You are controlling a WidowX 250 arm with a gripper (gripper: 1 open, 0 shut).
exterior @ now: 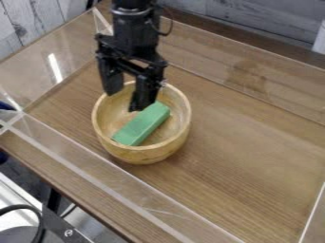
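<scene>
A wooden bowl (174, 128) sits on the table in the centre-left, holding a green rectangular block (143, 126) lying at a slant. My dark gripper (127, 95) hangs low over the back of the bowl, its fingers apart, one near the left rim and the other toward the back right, with nothing seen between them. The block lies in front of it, toward the viewer.
The wooden table (241, 171) is clear on the right and at the front. A dark cable lies at the lower-left edge, beside clear plastic edging along the left side.
</scene>
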